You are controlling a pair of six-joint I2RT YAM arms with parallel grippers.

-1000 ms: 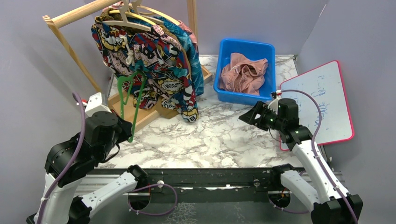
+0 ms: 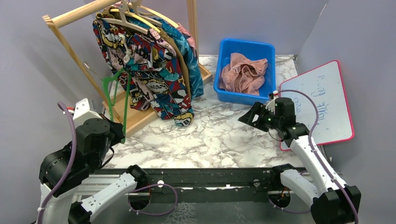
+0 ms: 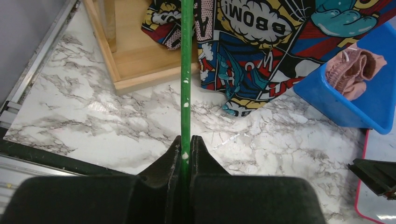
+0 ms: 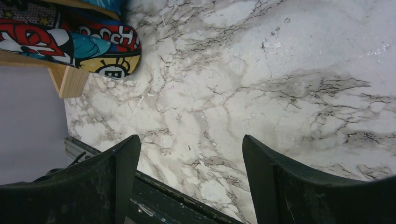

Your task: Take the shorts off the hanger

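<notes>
My left gripper is shut on a green hanger (image 3: 186, 88), whose bar runs straight up between the fingers in the left wrist view. In the top view the green hanger (image 2: 127, 100) stands in front of the rack with no garment on it. Comic-print shorts (image 2: 161, 86) hang from a pale hanger (image 2: 125, 22) on the rack, their lower legs loose above the table. Over the table's right side, my right gripper is open, only bare marble showing between its fingers.
A blue bin (image 2: 239, 97) holding a crumpled pink garment (image 2: 243, 74) stands at the back. Other clothes hang behind the shorts on the wooden rack (image 2: 70, 44). A whiteboard (image 2: 322, 105) lies at the right. The middle of the marble table (image 2: 205, 144) is clear.
The left arm and green hanger shifted left and toward the front. The comic-print shorts swung slightly. My right arm moved down slightly.
</notes>
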